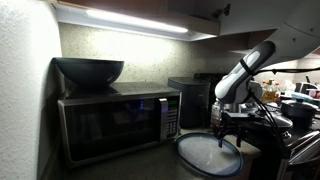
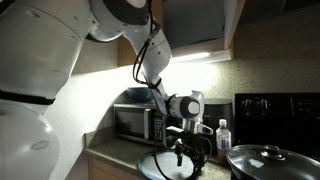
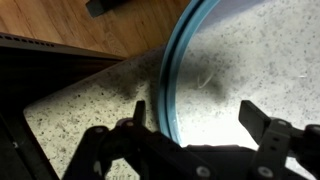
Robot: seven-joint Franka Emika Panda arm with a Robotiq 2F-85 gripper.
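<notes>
A round, pale object with a blue-grey rim (image 1: 208, 155) is at the front of the counter, in the lower middle of exterior view 1; whether it is a lid or a container I cannot tell. Over the right part of this object hangs my gripper (image 1: 231, 140), pointing down. In the wrist view the curved rim (image 3: 168, 85) runs between the two spread fingers of my open gripper, nearer the left finger, with a gap visible on either side. Exterior view 2 has the gripper (image 2: 187, 156) just above the same round object (image 2: 158, 166).
A microwave (image 1: 118, 122) carrying a black bowl (image 1: 89, 72) stands left on the counter. Behind my gripper are a clear bottle (image 2: 223, 137) and a dark canister (image 1: 188, 100). A lidded pan (image 2: 275, 158) sits on the stove at right. Cabinets hang overhead.
</notes>
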